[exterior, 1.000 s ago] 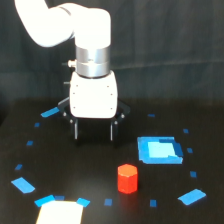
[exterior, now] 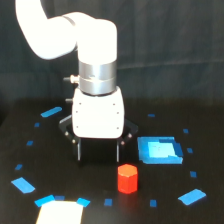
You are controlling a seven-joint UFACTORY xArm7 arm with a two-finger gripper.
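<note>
An orange-red block (exterior: 127,179) with a hexagonal outline sits on the dark surface, right of centre and toward the front. My gripper (exterior: 98,155) points down, its two dark fingers wide apart with nothing seen between them. It is to the left of the block and a little farther back in the camera view; its height above the surface is hard to judge. At the right is a shallow blue square tray (exterior: 142,159) with a pale patch inside.
Blue tape marks, such as a strip (exterior: 192,197) at the right and another (exterior: 23,185) at the left, are scattered over the black surface. A whitish object (exterior: 60,213) is cut off by the bottom edge. Bare surface surrounds the block.
My gripper has come lower in the view and slightly to the right, closer to the block. Its fingers are still apart. The block and tray have not moved.
</note>
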